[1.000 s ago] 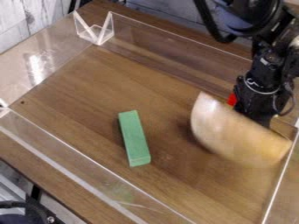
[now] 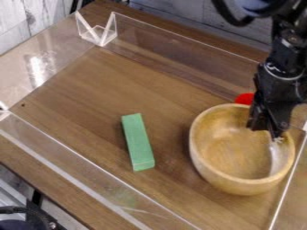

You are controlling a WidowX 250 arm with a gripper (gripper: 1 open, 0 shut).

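Note:
My gripper [image 2: 267, 121] is over the back right rim of a wooden bowl [image 2: 222, 162] at the lower right, its tips at or just inside the rim; it looks shut, and I see nothing clearly held. The bowl sits upright on the table. Behind it, partly hidden by the bowl and gripper, is a red object [image 2: 245, 98]. A green block [image 2: 138, 141] lies flat left of the bowl.
The wooden table [image 2: 90, 94] has clear low walls along its edges, with a clear plastic bracket [image 2: 97, 29] at the back left. Apart from the green block, the middle and left of the surface are free.
The bowl, blurred and tilted a second ago, now rests upright. Since about a second ago my gripper has shifted slightly right, and the bowl has gone from tilted to upright.

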